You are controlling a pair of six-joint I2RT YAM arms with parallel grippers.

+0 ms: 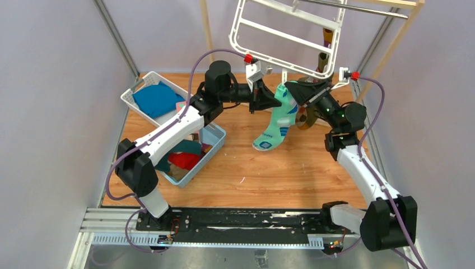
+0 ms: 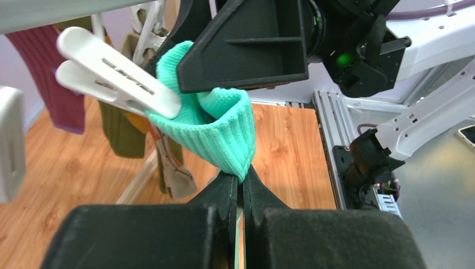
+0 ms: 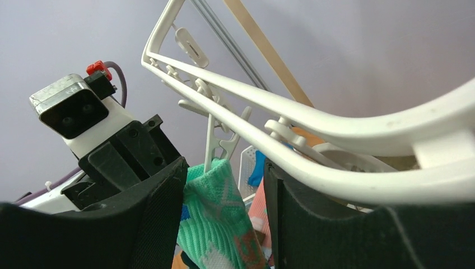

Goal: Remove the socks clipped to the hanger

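Observation:
A teal patterned sock [image 1: 274,126] hangs by its cuff from a white clothespin [image 2: 117,78] on the white hanger [image 1: 288,39]. My left gripper is shut, its tips at the sock; whether fabric is pinched between them is unclear. My right gripper is open around the bunched cuff, just below the clip and hanger bars, coming from the right. More socks, among them a maroon one [image 2: 61,95] and an olive one [image 2: 120,134], hang behind.
A white basket with blue cloth [image 1: 157,103] and a light blue bin [image 1: 193,174] with socks stand at the left. The front middle of the wooden table [image 1: 269,179] is clear. Wooden posts and a metal rod surround the hanger.

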